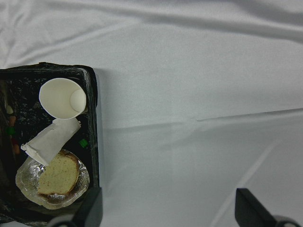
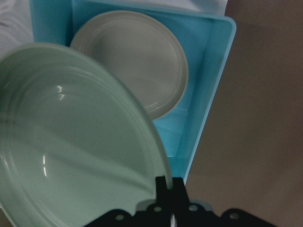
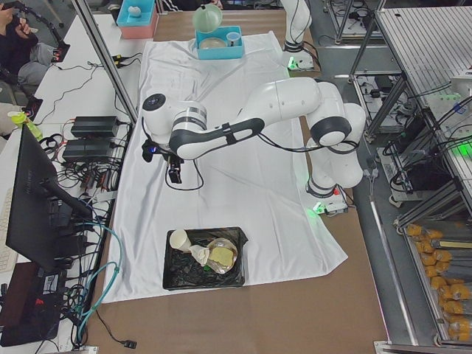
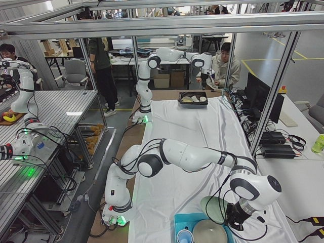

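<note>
A black bin holds a white cup, a crumpled napkin and a foil dish with a bread slice. My left gripper is open and empty, above the white cloth just behind the bin in the camera left view. My right gripper is shut on the rim of a pale green plate, holding it over a blue bin. Inside that bin sit a grey plate and a cup.
White cloth lies largely clear between the two bins. A monitor and cabled equipment line one side; a metal frame post rises beside the table.
</note>
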